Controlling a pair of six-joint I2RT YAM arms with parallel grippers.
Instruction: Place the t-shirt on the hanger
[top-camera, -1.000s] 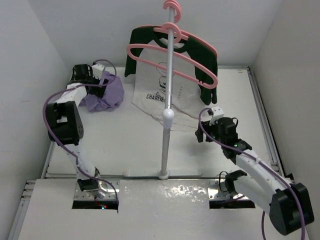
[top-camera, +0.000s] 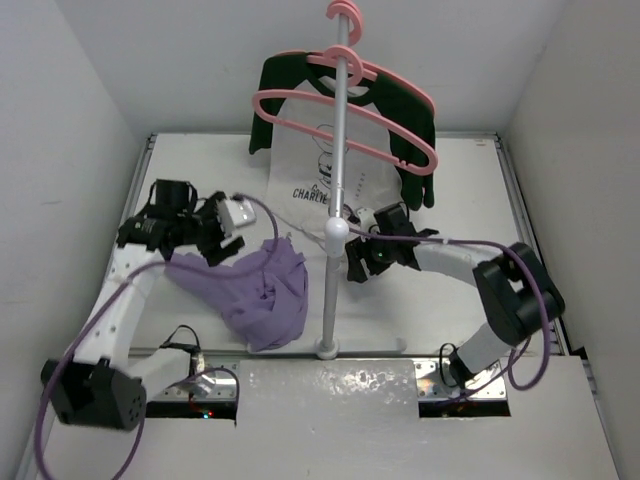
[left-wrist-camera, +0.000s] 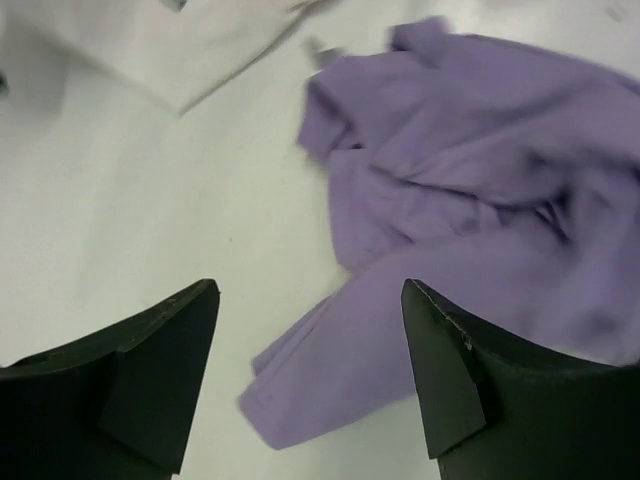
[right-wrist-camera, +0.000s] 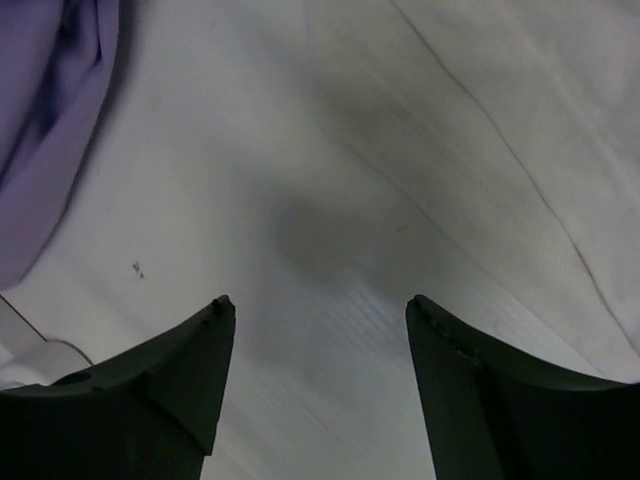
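A crumpled purple t-shirt (top-camera: 265, 300) lies on the white table left of the pole, also filling the right of the left wrist view (left-wrist-camera: 470, 130). My left gripper (top-camera: 222, 242) hangs above it, open, fingers apart with cloth below. My right gripper (top-camera: 365, 262) is open beside the pole over bare table and pale cloth; the purple shirt's edge (right-wrist-camera: 50, 150) shows at upper left of its view. An empty pink hanger (top-camera: 410, 140) hangs on the rack.
The metal pole (top-camera: 330, 300) stands between my arms. Behind it a white-and-green Charlie shirt (top-camera: 300, 180) hangs on a pink hanger. Walls enclose the back and sides.
The purple shirt has moved from the back left toward the front centre. My left gripper has risen forward from it; my right gripper has moved left toward the pole.
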